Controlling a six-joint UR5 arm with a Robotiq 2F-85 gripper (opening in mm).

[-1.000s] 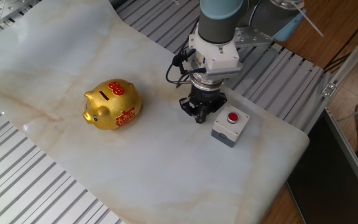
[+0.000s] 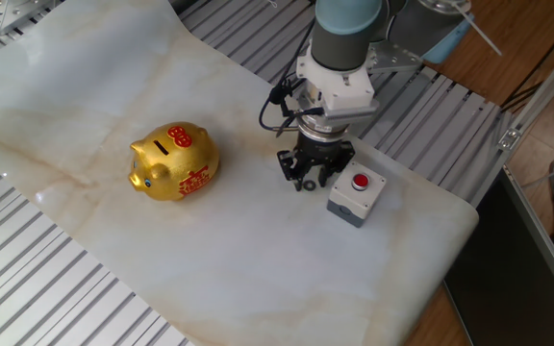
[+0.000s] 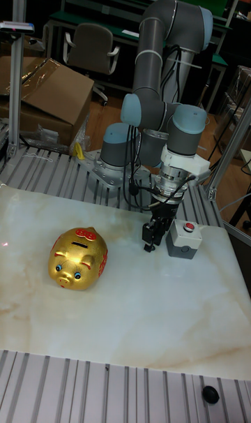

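Low over the marbled sheet, my gripper (image 2: 312, 182) points down with its dark fingers spread apart. A small dark round thing (image 2: 310, 185) shows between the fingertips; whether it rests on the sheet or touches a finger I cannot tell. In the other exterior view my gripper (image 3: 150, 246) is seen from the far side, and its gap is hard to make out. Just beside it stands a white and grey box with a red button (image 2: 360, 182), apart from the fingers. A golden piggy bank (image 2: 175, 161) with a dark slot on top sits well to the left.
A pale marbled sheet (image 2: 229, 259) covers the slatted metal table, with free room in front and between bank and gripper. In the other view, a small black knob (image 3: 210, 394) is on the near slats. A cardboard box (image 3: 48, 99) and a chair (image 3: 91, 48) stand behind.
A second ago the fingers were close together; they have since spread, and the dark round thing shows between them. The wrist has shifted slightly right. Bank and button box have not moved.
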